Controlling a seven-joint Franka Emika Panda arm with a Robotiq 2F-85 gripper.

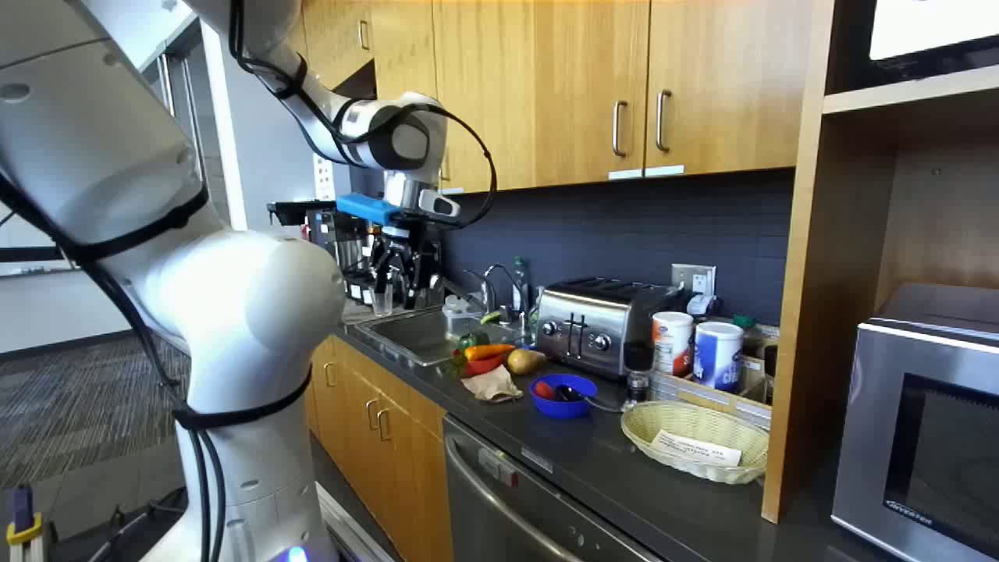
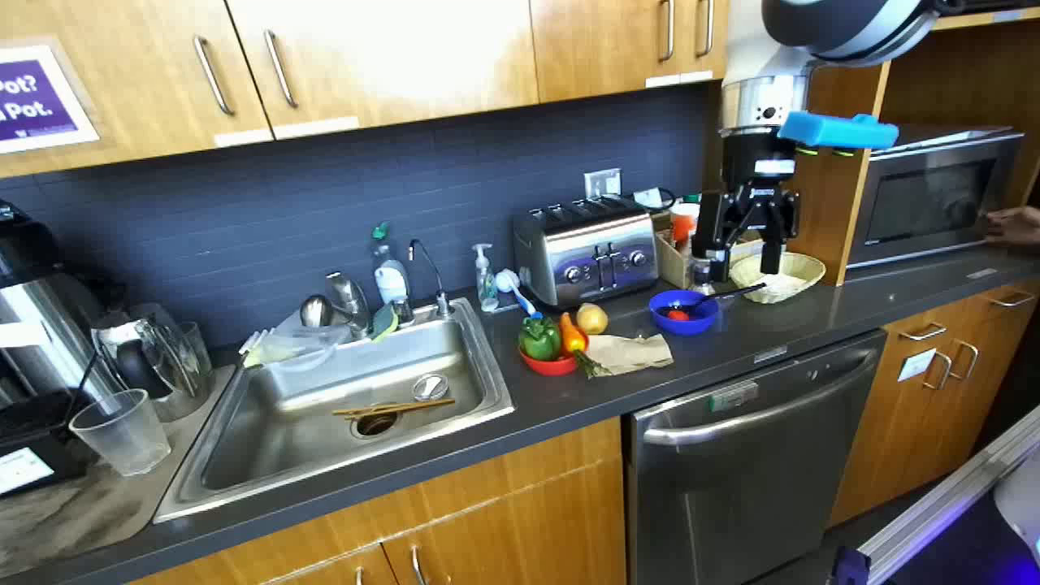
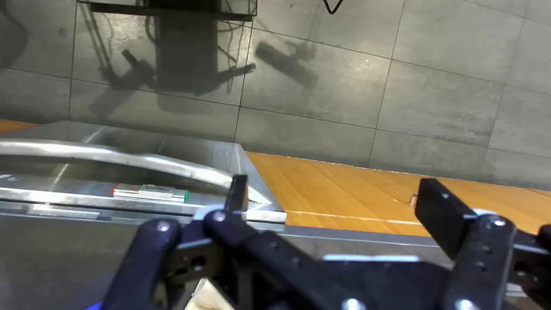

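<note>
High above the counter, my black gripper points downward, its two fingers point(image 3: 436, 217) spread wide and nothing between them in the wrist view. Exterior view 2 shows the same gripper point(image 2: 745, 258) as a dark shape in front of the blue bowl and basket. The blue bowl point(image 2: 679, 326) holds something red and a dark-handled utensil. A red bowl point(image 2: 548, 366) carries a green pepper point(image 2: 540, 338) and an orange carrot point(image 2: 573, 335). Behind it rests a yellowish round item point(image 2: 591, 318); crumpled brown paper point(image 2: 629, 354) lies alongside.
The sink point(image 2: 292, 429) has chopsticks point(image 2: 395, 409) across its drain. A steel toaster point(image 2: 590, 253) stands against the wall, and a wicker basket point(image 1: 693, 440) sits near the shelf divider. Below the counter is the dishwasher point(image 2: 741, 468). Overhead cabinets point(image 1: 548, 84) hang above the counter.
</note>
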